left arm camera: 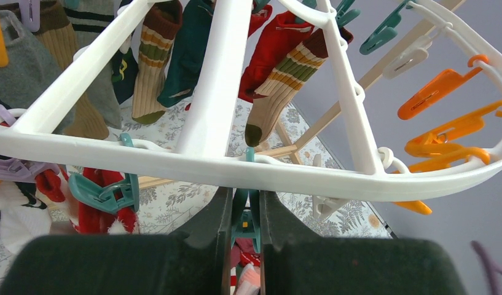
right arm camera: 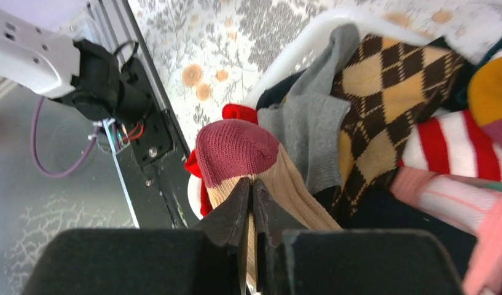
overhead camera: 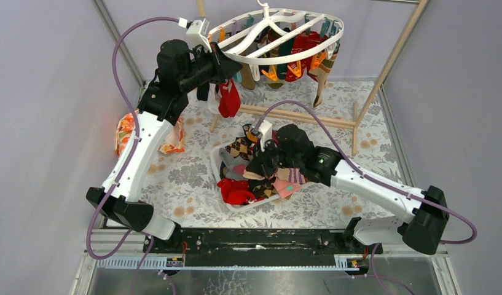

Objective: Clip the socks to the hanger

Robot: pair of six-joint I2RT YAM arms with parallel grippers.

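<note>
A white hanger ring (overhead camera: pixel 277 58) with clips and hung socks is at the top. My left gripper is shut on a teal clip (left arm camera: pixel 247 227) at the ring's front. My right gripper is down at the white bin (overhead camera: pixel 214 160) of socks, at a beige sock with maroon toe (right arm camera: pixel 235 149), its fingers close together; whether it grips the sock is unclear. Red socks (overhead camera: pixel 236 191), a grey sock (right arm camera: pixel 313 135) and an argyle sock (right arm camera: pixel 396 80) lie in the bin.
Orange clips (left arm camera: pixel 429 92) hang on the ring's right. A wooden stand (overhead camera: pixel 396 43) holds the hanger. An orange patterned bag (overhead camera: pixel 171 141) lies at left; floor around the bin is clear.
</note>
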